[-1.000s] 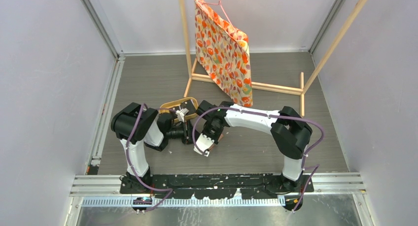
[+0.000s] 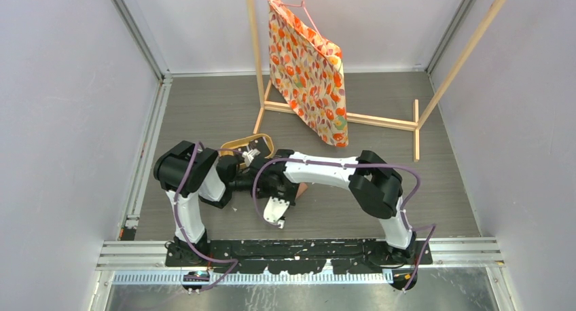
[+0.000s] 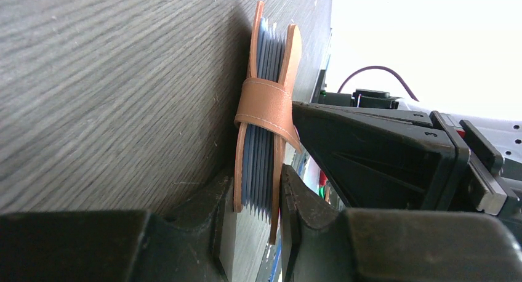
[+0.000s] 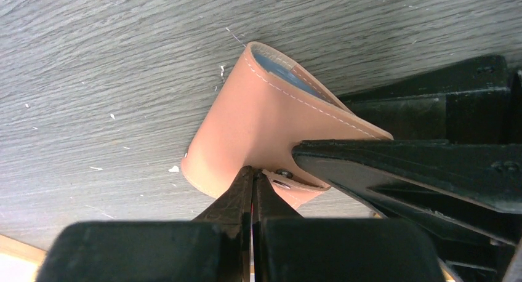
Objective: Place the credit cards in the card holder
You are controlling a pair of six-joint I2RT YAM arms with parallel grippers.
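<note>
A tan leather card holder point(image 4: 224, 128), with strap point(image 3: 261, 106) and several grey-blue sleeves between its covers, is low on the floor. My left gripper is shut on one end of it, as the left wrist view shows. My right gripper is shut, its tips at the holder's strap and snap in the right wrist view, with nothing visible held between them. In the top view both grippers meet at the middle front, largely hiding the holder. I cannot make out any separate credit cards for certain.
A yellow tray point(image 2: 231, 142) with dark items lies just behind the grippers. An orange patterned cloth point(image 2: 306, 80) hangs from a wooden rack point(image 2: 380, 121) at the back. The floor at the right and far left is clear.
The right arm has moved toward the front and left, its wrist coming down over the holder. The left arm looks unchanged.
</note>
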